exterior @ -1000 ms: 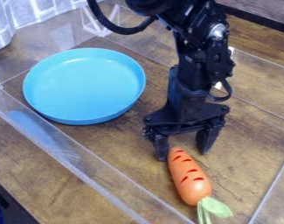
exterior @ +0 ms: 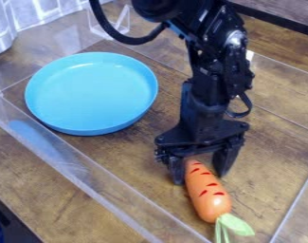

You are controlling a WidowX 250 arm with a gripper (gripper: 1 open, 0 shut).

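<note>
The black gripper [exterior: 201, 161] points down at the lower middle of the view, low over the wooden surface, its fingers open on either side of the top end of an orange toy carrot [exterior: 209, 197]. The carrot lies lengthwise with dark stripes on it and pale green leaves toward the bottom edge. Whether the fingers touch it is hard to tell.
A blue plate [exterior: 92, 93] lies to the left of the arm. Clear plastic walls [exterior: 70, 174] border the work area. Bare wood shows right of the gripper and below the plate. A white cloth hangs at the top left.
Compared with a second ago, the gripper has shifted very slightly at the carrot's top end. The carrot and plate look unmoved.
</note>
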